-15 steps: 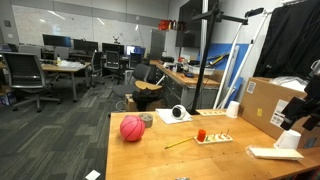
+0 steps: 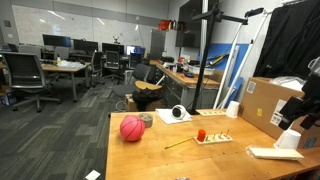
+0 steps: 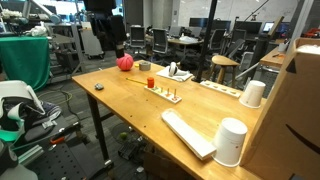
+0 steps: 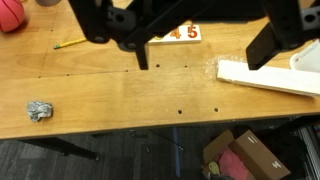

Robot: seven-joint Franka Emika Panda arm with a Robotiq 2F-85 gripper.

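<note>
My gripper is open above the table, its dark fingers wide apart with nothing between them. At the right edge of exterior view 1, part of the dark gripper (image 2: 296, 108) shows; in exterior view 2 it hangs at upper left. A red ball (image 2: 132, 128) rests on the wooden table. Nearby lie a yellow pencil (image 2: 180, 143) and a white numbered board (image 4: 178, 34) with small pegs. A red cup (image 3: 151, 82) stands at one end of that board. Crumpled silver foil (image 4: 40, 110) lies near a table edge.
A long white box (image 3: 187, 133) lies beside an upturned white cup (image 3: 230, 141), close to a cardboard box (image 2: 262, 104). White headphones (image 2: 178, 112) and a grey roll of tape are farther back. Bare wood (image 4: 150, 95) lies beneath the gripper.
The arm at the right edge of exterior view 1 has shifted slightly. Objects on the table have kept their places.
</note>
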